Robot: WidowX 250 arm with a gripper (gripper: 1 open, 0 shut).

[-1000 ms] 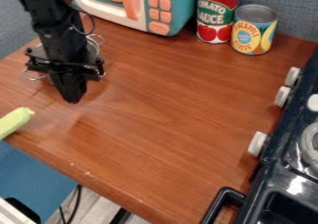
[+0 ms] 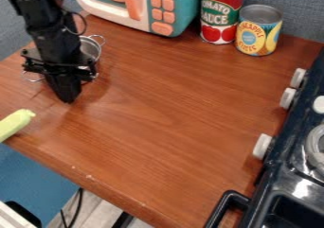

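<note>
My black gripper (image 2: pixel 66 88) is low over the left part of the wooden table (image 2: pixel 165 128), pointing down in front of a wire metal object (image 2: pixel 91 44), most of which is hidden behind it. Whether the fingers are open or shut, or hold anything, I cannot tell. A pale yellow corn cob (image 2: pixel 14 124) lies at the table's left edge, nearer the camera than the gripper.
A toy microwave (image 2: pixel 165 9), a tomato sauce can (image 2: pixel 219 14) and a yellow-labelled can (image 2: pixel 259 33) stand along the back. A black toy stove (image 2: pixel 291 189) fills the right side. The table's middle is clear.
The gripper has shifted very slightly to the left since a second ago. Nothing else has visibly moved.
</note>
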